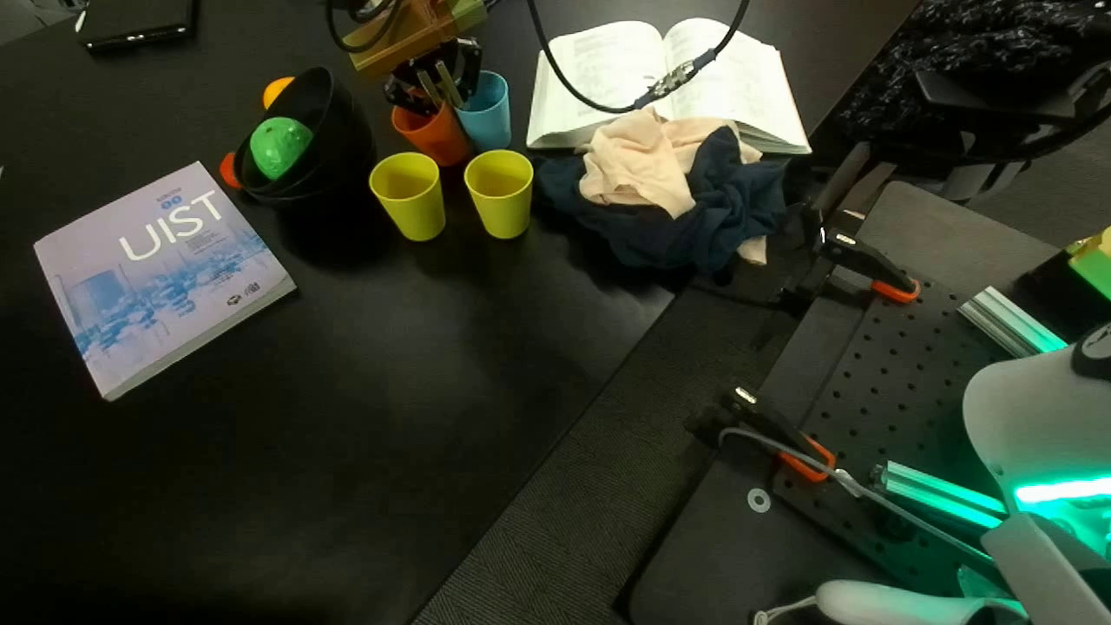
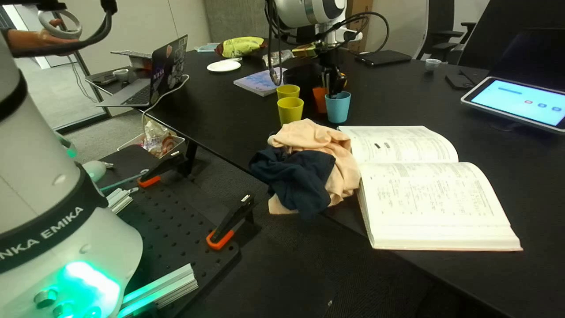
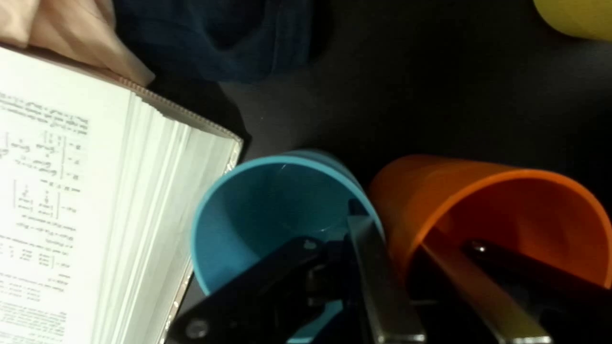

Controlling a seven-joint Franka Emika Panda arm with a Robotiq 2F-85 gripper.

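Note:
A blue cup and an orange cup stand side by side, nearly touching, with their open mouths facing the wrist camera. My gripper reaches down where they meet, one finger inside the blue cup and the other inside the orange one. It is shut on their neighbouring walls, which lie between the fingers. In exterior view 1 the gripper covers part of the rims of the orange cup and the blue cup. The lower fingers are partly hidden there.
Two yellow cups stand close in front. Beside the blue cup lie an open book and crumpled cloths. Black bowls holding a green ball sit left, near a UIST book. The front tabletop is clear.

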